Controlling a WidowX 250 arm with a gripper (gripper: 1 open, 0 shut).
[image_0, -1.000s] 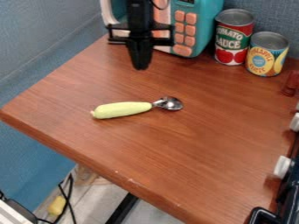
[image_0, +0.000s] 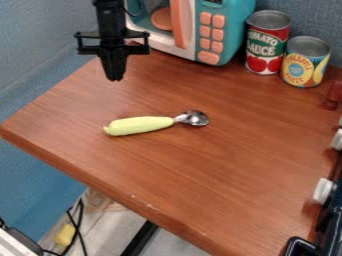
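My black gripper (image_0: 114, 66) hangs over the back left of the wooden table, in front of the toy microwave's left side; whether its fingers are open or shut is hard to tell. A spoon with a pale yellow handle (image_0: 138, 125) lies near the middle of the table, with its silver bowl (image_0: 193, 118) at its right end.
A teal toy microwave (image_0: 217, 20), a tomato sauce can (image_0: 265, 45), a yellow-labelled can (image_0: 305, 62) and a small red bottle (image_0: 333, 95) line the back right. A black appliance (image_0: 314, 230) borders the right edge. The front and left tabletop are clear.
My gripper has moved left along the back of the table, away from the microwave's middle. The spoon has not moved.
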